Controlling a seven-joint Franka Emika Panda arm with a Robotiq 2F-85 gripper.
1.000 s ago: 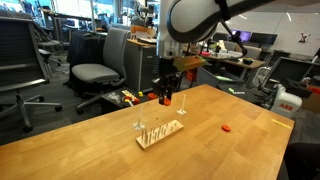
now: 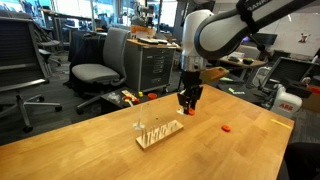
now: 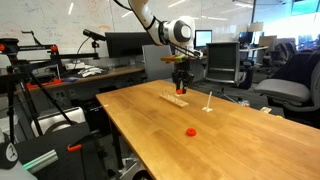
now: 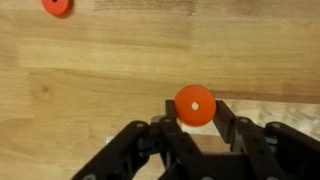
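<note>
My gripper (image 2: 187, 106) is shut on a round red piece (image 4: 195, 105), which shows between the fingertips in the wrist view. It hangs above the table at the far end of a light wooden rack (image 2: 160, 135) with a row of upright pegs. In exterior view 2 the red piece (image 3: 181, 92) shows just under the gripper, over the rack (image 3: 173, 98). A second red piece (image 2: 226, 128) lies alone on the table to the right. Whether the held piece touches anything below cannot be made out.
A thin white upright post (image 3: 209, 102) stands on the table beside the rack. Coloured items (image 2: 130, 97) lie near the table's back edge. An office chair (image 2: 103, 65) stands behind. The wooden table (image 2: 80, 150) is largely clear at the front.
In exterior view 1 my gripper has moved to the right with the red piece, past the rack's far end. Over the last second or so it has come lower.
</note>
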